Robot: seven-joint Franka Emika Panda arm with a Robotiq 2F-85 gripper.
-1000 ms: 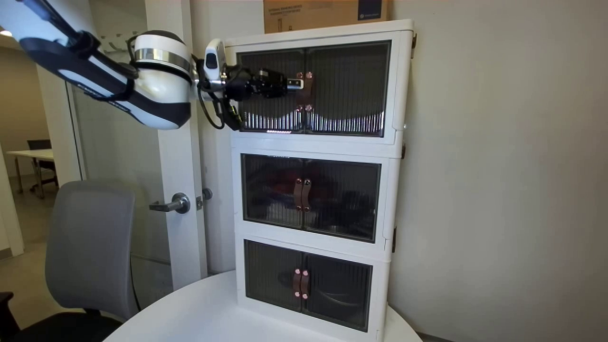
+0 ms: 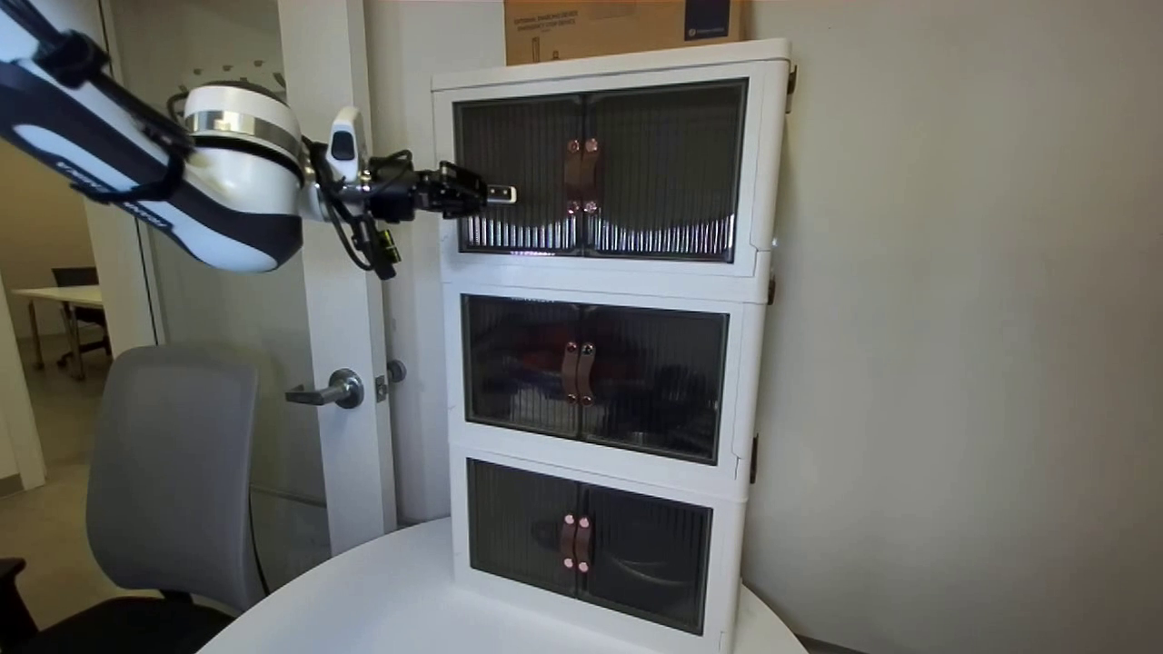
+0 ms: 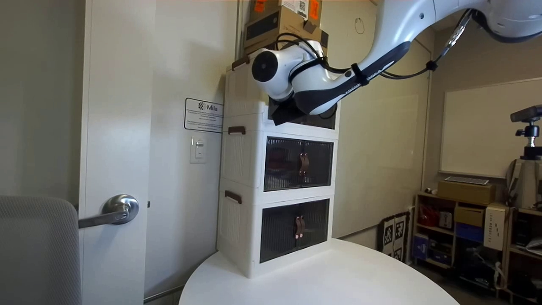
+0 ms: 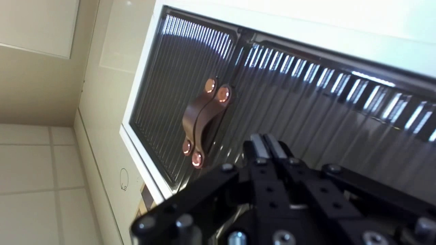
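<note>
My gripper is shut, its grey fingertips side by side, and I see nothing between them. In exterior view 1 the gripper (image 2: pixel 501 194) hangs before the left door (image 2: pixel 523 142) of the top cabinet, left of its handles. The two brown leather handles (image 4: pixel 202 118), with copper studs, stand apart from my fingers in the wrist view. Both ribbed dark doors of that top unit are closed. In exterior view 2 the arm hides the gripper and most of these doors.
Below are a middle unit (image 2: pixel 597 445) and a bottom unit (image 2: pixel 597 621), both with closed doors. The white stack stands on a round white table (image 3: pixel 350 274). A cardboard box (image 2: pixel 621 31) rests on top. An office chair (image 2: pixel 169 469) stands at the left.
One of the top cabinet's leather handles slipped out of my gripper's fingers. The arm and gripper have drawn back to the left and slightly down, away from the top handles. The top doors look closed in both frames.
</note>
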